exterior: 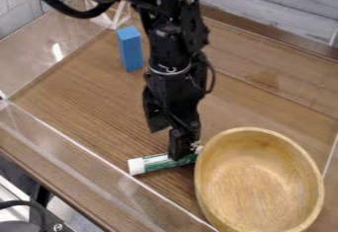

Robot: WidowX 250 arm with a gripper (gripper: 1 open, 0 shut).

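My black gripper (177,135) hangs open, pointing down at a green-and-white tube (161,162) that lies on the wooden surface. Its fingertips are just above or beside the tube's right part; whether they touch it, I cannot tell.
A large tan bowl (259,196) sits at the lower right, next to the tube. A blue block (129,48) stands at the back left. The wooden surface (73,98) is clear at left and at back right, with walls along its edges.
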